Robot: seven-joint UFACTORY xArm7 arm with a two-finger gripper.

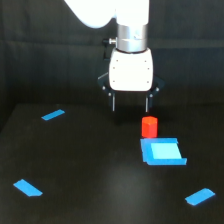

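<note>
A small red block [149,127] stands on the dark table, just behind a light square outlined in blue tape [164,160]. My gripper [130,106] hangs above the table, to the left of the block and higher in the view. Its two dark fingers are spread wide, one on each side of the white hand, and nothing shows between them. The block is apart from the fingers and fully visible.
Strips of blue tape lie at the back left [53,115], the front left [27,188] and the front right of the table. A dark curtain [40,50] hangs behind. Otherwise the tabletop [90,170] is clear.
</note>
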